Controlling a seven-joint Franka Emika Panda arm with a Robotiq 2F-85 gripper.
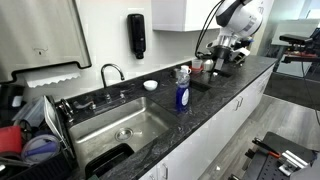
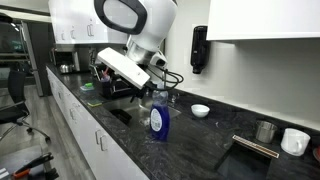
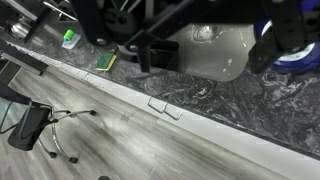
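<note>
A blue bottle [image 1: 182,96] stands upright on the dark counter beside the sink; exterior view 2 shows the same bottle [image 2: 159,119] with a pale top. At the right edge of the wrist view, a blue rounded thing [image 3: 296,62], probably this bottle, is partly covered by a finger. My gripper is open above the counter, with its dark fingers [image 3: 152,52] spread apart. Between them I see only countertop and sink, no held object. In exterior view 1 the white arm [image 1: 238,24] is at the far right, away from the bottle.
The steel sink [image 1: 104,139] has a tall faucet [image 1: 105,78] behind it. Farther right are a white bowl [image 1: 150,85] and a metal pot [image 2: 265,132]. A green-and-yellow sponge [image 3: 106,61] lies near the counter edge. A dish rack [image 1: 30,135] fills the left end.
</note>
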